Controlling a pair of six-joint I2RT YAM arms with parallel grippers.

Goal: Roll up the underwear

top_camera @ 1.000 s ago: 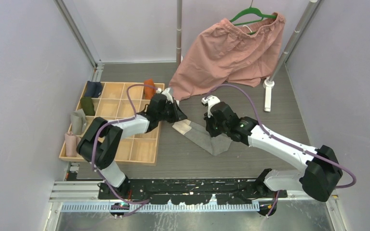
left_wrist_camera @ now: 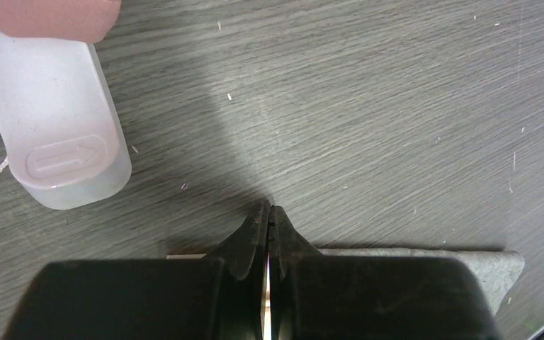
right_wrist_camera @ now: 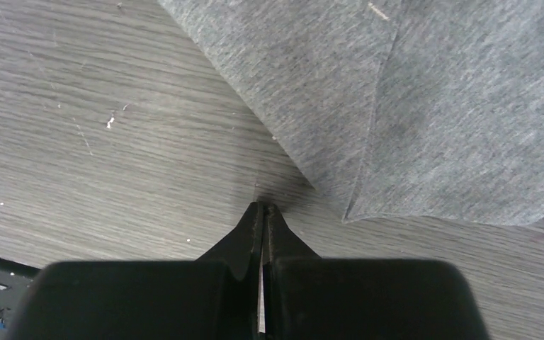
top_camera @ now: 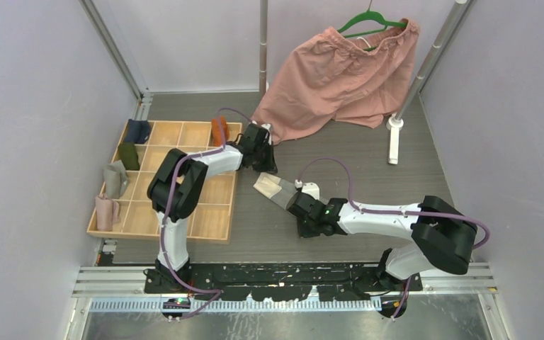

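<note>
The grey underwear (top_camera: pixel 280 193) lies spread on the table, its pale waistband (top_camera: pixel 265 183) at the upper left, part of it hidden under my right arm. In the right wrist view a folded corner of the grey fabric (right_wrist_camera: pixel 453 120) lies just above my right gripper, which is shut low on the table; nothing clearly shows between its fingers. My left gripper is shut, nothing visible between its fingers, just above the waistband end of the underwear, which is partly hidden behind it in the left wrist view.
A wooden divider box (top_camera: pixel 209 237) with rolled cloths stands on the left. Pink shorts (top_camera: pixel 340 78) hang at the back. A white stand foot (top_camera: pixel 394 149) stands at the right. Bare table lies right and front.
My right gripper has moved toward the front, down to the lower end of the underwear. My left gripper has shifted slightly toward the back and right.
</note>
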